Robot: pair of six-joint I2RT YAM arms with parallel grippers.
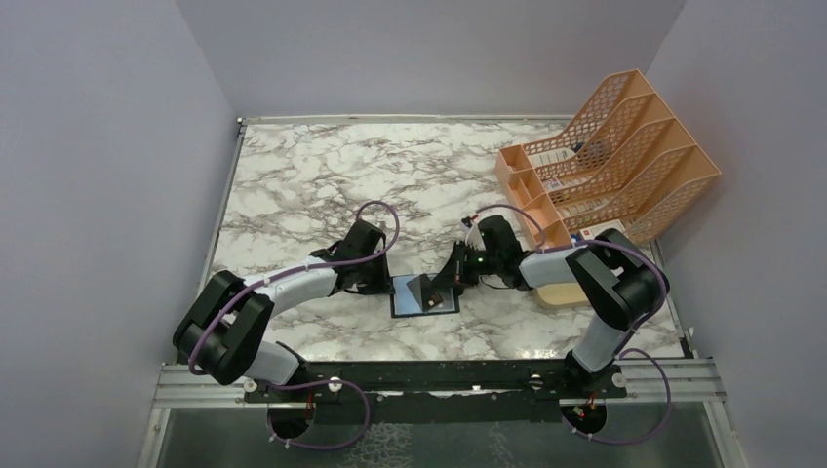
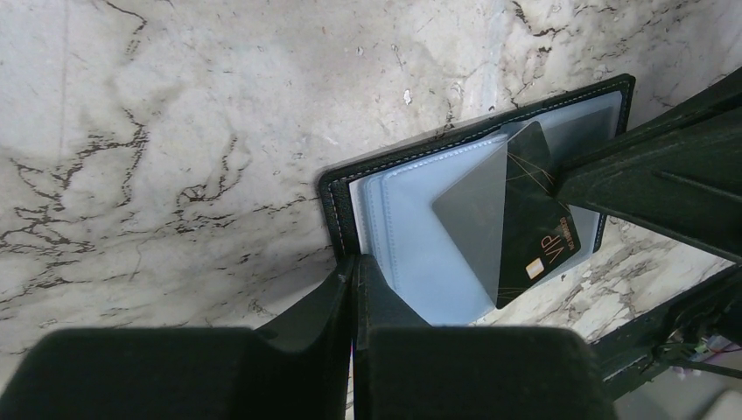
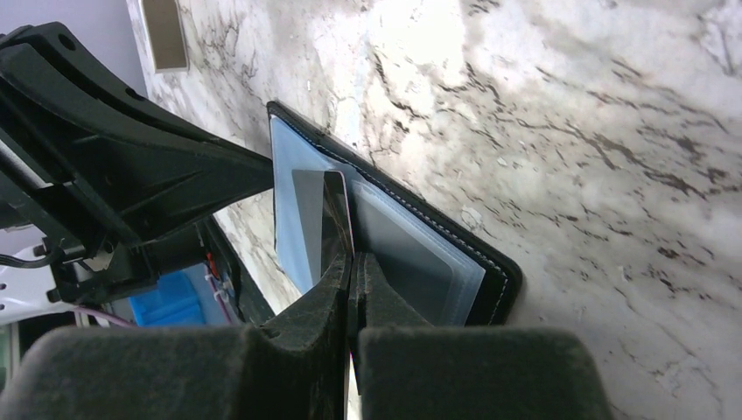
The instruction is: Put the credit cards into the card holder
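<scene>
The card holder [image 1: 407,303], with a black border and pale blue clear sleeves, lies open on the marble table. A black VIP card [image 2: 535,229] sits slantwise on it; its left part shows through a translucent sleeve, while the printed part is uncovered. My right gripper is shut at the card's edge, which runs up between its fingertips. On the holder's left border, my left gripper stands shut with its tips touching; whether the border is pinched is hidden. The holder's lower left corner is behind those fingers in the left wrist view.
An orange compartment rack [image 1: 624,146] with several items stands at the right, behind the right arm. A tan piece [image 1: 566,294] lies below it. Bare marble [image 1: 390,161] stretches across the back of the table.
</scene>
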